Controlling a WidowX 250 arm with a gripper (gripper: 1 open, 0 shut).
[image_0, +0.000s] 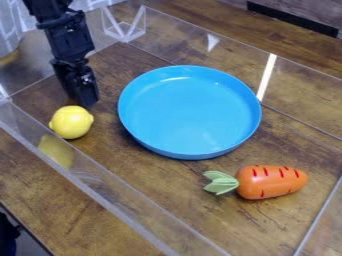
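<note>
A black gripper (80, 90) reaches down from the upper left, its tip low over the wooden surface just behind a yellow lemon-like ball (71, 122); whether its fingers are apart is hard to see. A round blue plate (189, 112) lies to the right of both. An orange toy carrot (271, 181) with pale green leaves lies at the front right, apart from the plate.
Clear transparent walls enclose the area, one running diagonally along the left beside the ball. Bare wood (160, 195) is free in front of the plate and between the carrot and the left wall.
</note>
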